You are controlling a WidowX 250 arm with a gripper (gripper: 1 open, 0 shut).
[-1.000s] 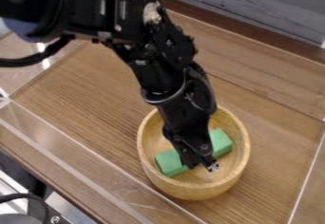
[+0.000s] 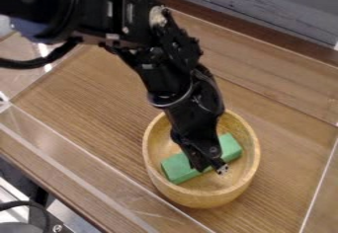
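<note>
A tan round bowl (image 2: 218,188) sits on the wooden table in the lower middle of the camera view, with a green block (image 2: 181,169) lying inside it. My black gripper (image 2: 208,161) reaches down from the upper left into the bowl, its tips over the block and hiding part of it. The gripper looks shut; whether it touches the block is unclear.
Bare wooden table (image 2: 73,148) spreads to the left and behind the bowl, and to its right. A raised edge runs along the back right. A black cable lies at the lower left.
My gripper has shifted slightly within the bowl, its upper body a little to the right or upward. The bowl and block look nearly unchanged.
</note>
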